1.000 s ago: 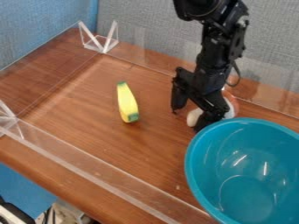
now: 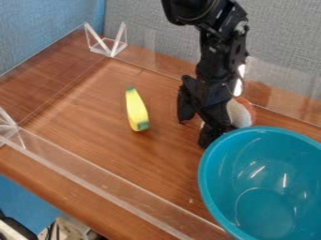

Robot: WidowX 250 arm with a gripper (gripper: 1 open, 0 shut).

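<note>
My black gripper [image 2: 206, 114] hangs low over the wooden table, upper middle right, with its fingers open. A pale object with some orange [image 2: 241, 114] is partly hidden behind it; I cannot tell whether it lies between the fingers. A yellow banana-like object with a green tip [image 2: 135, 108] lies to the left. A large blue bowl [image 2: 221, 187] stands in front of the gripper at the lower right.
Clear walls edge the table [image 2: 69, 112], with white corner brackets at the back left [image 2: 108, 43] and near left. The table's left and middle are mostly free.
The gripper has shifted slightly and turned over the pale object, which is now more hidden at its lower part. The banana-like object and bowl have not moved.
</note>
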